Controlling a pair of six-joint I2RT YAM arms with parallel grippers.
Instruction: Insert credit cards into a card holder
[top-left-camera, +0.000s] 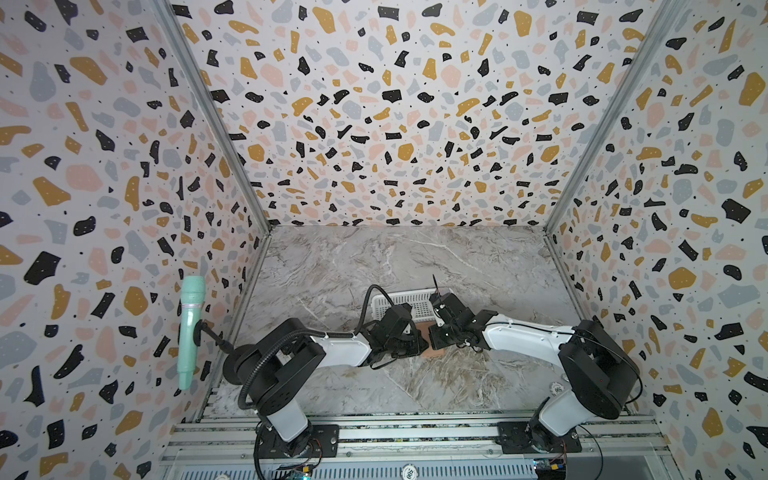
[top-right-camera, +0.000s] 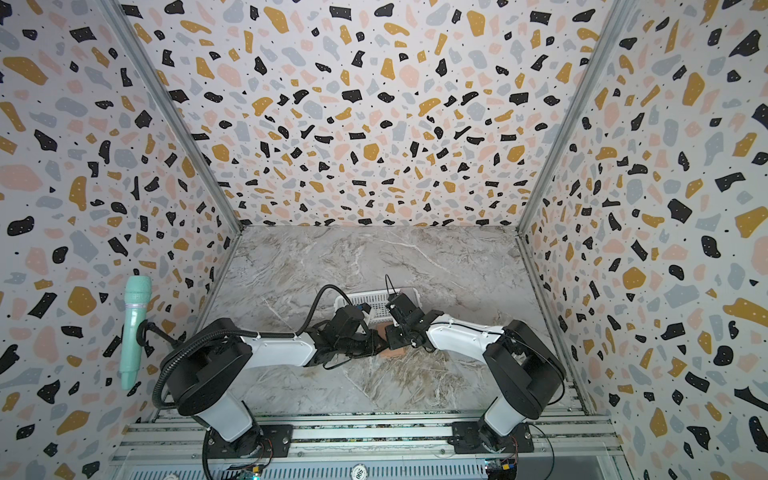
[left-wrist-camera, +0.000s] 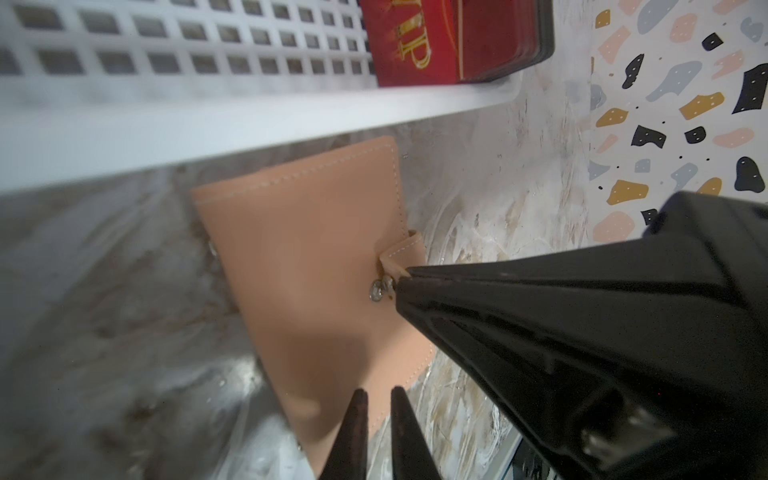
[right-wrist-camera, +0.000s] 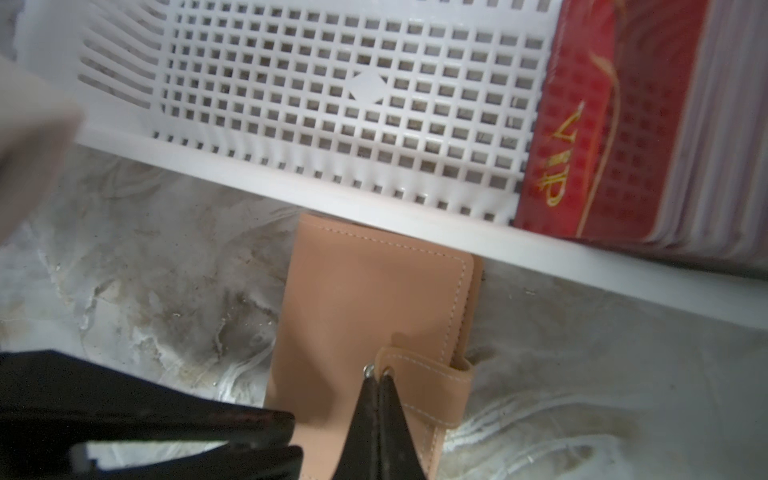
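The tan leather card holder (right-wrist-camera: 368, 280) lies beside the white basket, a small strap (right-wrist-camera: 428, 392) at its right side. In the left wrist view a metal snap (left-wrist-camera: 376, 290) shows by the strap's raised end. My right gripper is shut right at that loose end; whether the strap's edge is between its tips is hard to see. Low in the left wrist view my left gripper is closed down to a narrow gap on the holder's left part. Red VIP cards (right-wrist-camera: 608, 128) stand stacked in the basket.
The white basket's front rim (right-wrist-camera: 320, 192) runs close along the holder's far edge. Both grippers crowd over the holder, near each other. Bare marble table (top-left-camera: 400, 248) lies open behind the basket and in front of the arms.
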